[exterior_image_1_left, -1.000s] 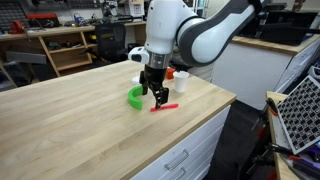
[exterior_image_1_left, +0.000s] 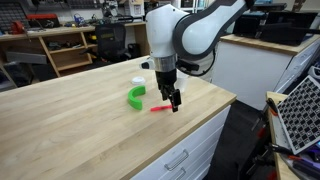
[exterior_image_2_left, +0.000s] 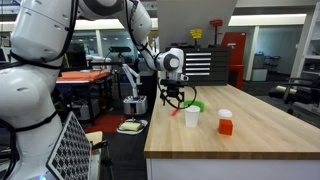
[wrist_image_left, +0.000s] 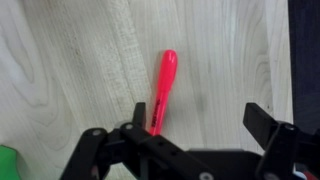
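Note:
A slim red stick (wrist_image_left: 166, 85) lies flat on the wooden table. In the wrist view it stretches from the middle of the picture down to the left finger, whose tip overlaps its lower part in the picture. My gripper is open over the table, its fingers wide apart with bare wood between them, and the stick is nearer the left one. In exterior view 1 the gripper (exterior_image_1_left: 169, 97) hangs just above and to the right of the red stick (exterior_image_1_left: 160, 108). Nothing is held.
A green curved piece (exterior_image_1_left: 136, 97) lies left of the stick. A white cup (exterior_image_2_left: 191, 116), an orange-red block (exterior_image_2_left: 226, 127) and a white container (exterior_image_2_left: 224, 114) stand on the table. The table's drawer-side edge (wrist_image_left: 280, 60) is close by; the table's left part (exterior_image_1_left: 60, 120) is clear.
My gripper has moved rightward in exterior view 1, from near the green piece to the right part of the stick. The stick and the green piece have stayed put.

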